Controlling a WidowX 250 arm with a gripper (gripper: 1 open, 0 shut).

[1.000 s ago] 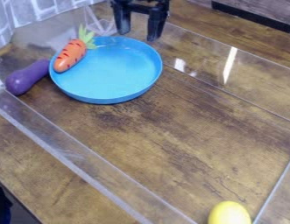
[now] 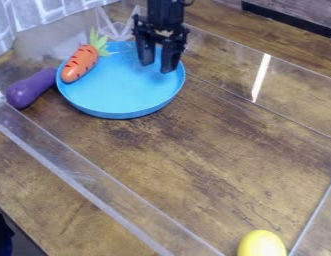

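My black gripper (image 2: pixel 158 50) hangs over the back part of a blue round plate (image 2: pixel 124 96), its two fingers pointing down, part open, with nothing visible between them. A toy orange carrot (image 2: pixel 80 64) with a green top lies on the plate's left rim. A purple eggplant (image 2: pixel 32 86) lies left of the plate.
A yellow object (image 2: pixel 261 243), like an egg or lemon, lies at the near right. Clear plastic strips or walls run along the wooden table (image 2: pixel 168 170). The table's middle and right are otherwise clear.
My gripper has moved down and toward the front, lower over the plate, and its fingers look closer together than before. The other objects have not moved.
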